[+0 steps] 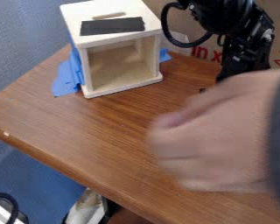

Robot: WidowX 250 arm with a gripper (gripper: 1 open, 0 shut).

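Observation:
A black robot arm [236,35] hangs at the upper right. Its gripper is hidden behind a blurred human hand [206,136], which covers much of the right side of the view. An open-fronted white wooden box [94,66] with a dark strip on its top stands at the back left of the wooden table [73,131], with blue tape at its sides.
A cardboard box [271,48] with red print stands behind the arm. The left and middle of the table are clear. The table's edge drops away to the lower left, where a blue surface and some loose items show.

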